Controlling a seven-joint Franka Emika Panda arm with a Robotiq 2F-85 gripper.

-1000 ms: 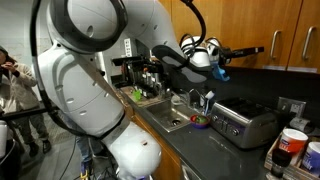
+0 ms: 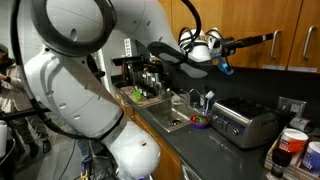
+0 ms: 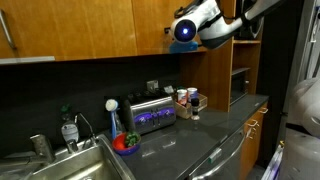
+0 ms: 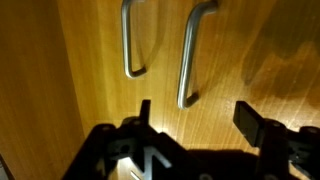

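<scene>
My gripper is open, its two dark fingers (image 4: 244, 118) apart, facing a wooden cabinet door. A metal bar handle (image 4: 189, 55) lies ahead between the finger lines in the wrist view, its lower end near the level of the fingertips. A second handle (image 4: 127, 40) stands to its left in that view. Exterior view 1 has the gripper (image 2: 270, 38) high at the upper cabinets, close to a handle (image 2: 275, 46); contact cannot be told. In exterior view 2 the arm's wrist (image 3: 186, 30) is at the cabinet, with the fingertips hard to make out.
Below are a silver toaster (image 2: 243, 124), a sink (image 2: 172, 115) and a colourful bowl (image 2: 200, 122). Cups (image 2: 292, 141) stand by the right edge of exterior view 1. Dark counter (image 3: 185, 145) is bare in front of the toaster.
The gripper has tilted upward and moved a little to the right along the cabinet front. At left, a person has shifted slightly. The counter objects have not moved.
</scene>
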